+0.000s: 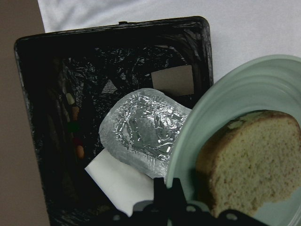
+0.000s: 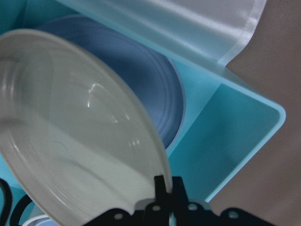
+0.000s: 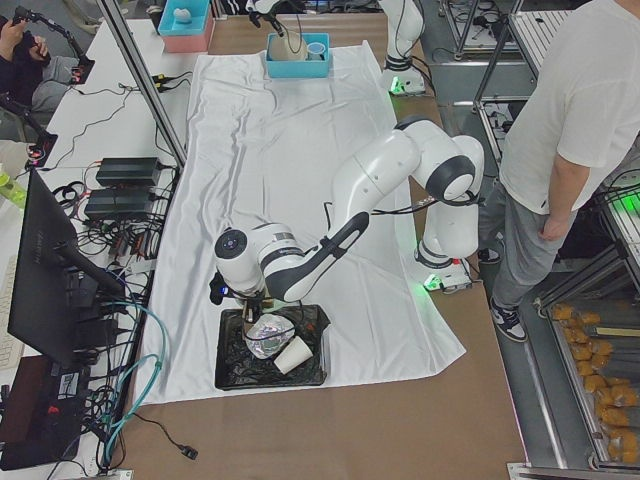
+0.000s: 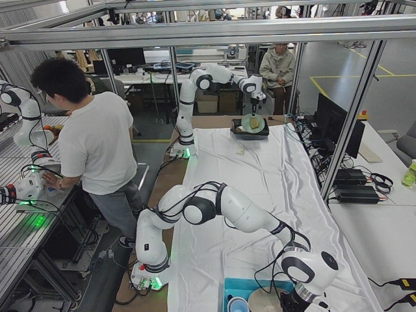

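Note:
My left gripper is shut on the rim of a pale green plate (image 1: 244, 80) carrying a slice of bread (image 1: 249, 165), over a black lined tray (image 1: 35, 94). The tray holds crumpled foil (image 1: 136, 132), a white paper cup or wrapper (image 1: 113, 179) and a brown square piece (image 1: 171, 80). In the right wrist view my right gripper is shut on the rim of a cream plate (image 2: 75, 132), above a teal bin (image 2: 235, 132) with a blue plate (image 2: 160, 103) inside.
A white cloth (image 3: 280, 150) covers the table between the two stations, largely clear, with a small pale item (image 4: 240, 149) on it. A person (image 3: 560, 130) stands beside the table; a monitor (image 3: 50, 280) and cables line the other side.

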